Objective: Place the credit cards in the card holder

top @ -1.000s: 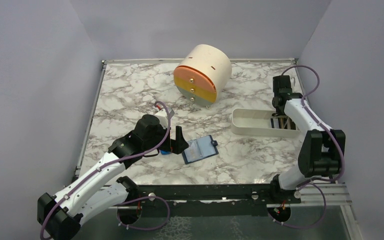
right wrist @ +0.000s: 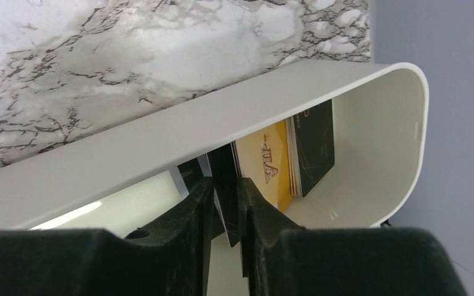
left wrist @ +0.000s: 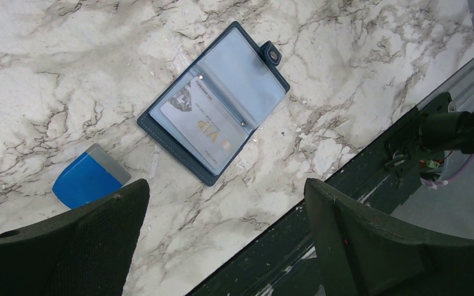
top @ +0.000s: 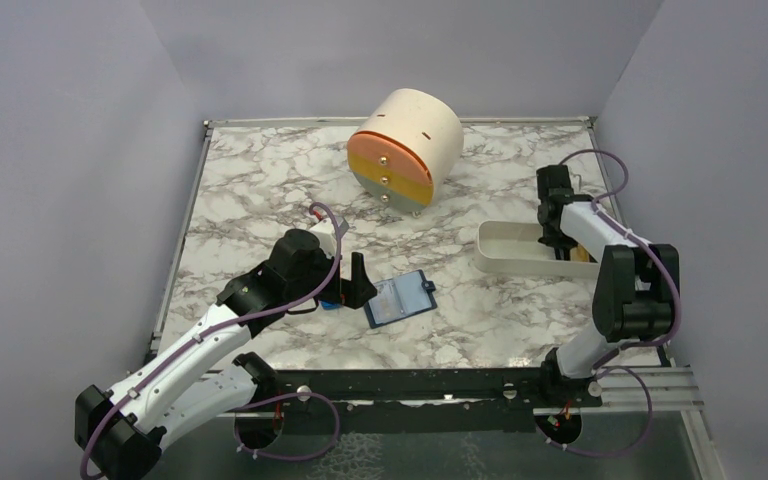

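Observation:
The open card holder [top: 400, 298] lies at the table's front middle; in the left wrist view its right sleeve [left wrist: 247, 74] looks empty and a VIP card [left wrist: 194, 123] sits in the other. My left gripper [top: 357, 295] stands open above it. In the white bin [top: 500, 260] at the right, black cards [right wrist: 311, 148] and gold cards [right wrist: 265, 166] stand in a row. My right gripper is down in the bin at a black card [right wrist: 222, 166], its fingers close together; whether that card is between them is unclear.
A cylindrical box with coloured drawers [top: 410, 130] stands at the back middle. A blue object [left wrist: 83, 182] lies left of the holder. The table's back left is clear.
My right gripper has moved down and a little left into the bin, and the bin has shifted right. The left arm is unchanged.

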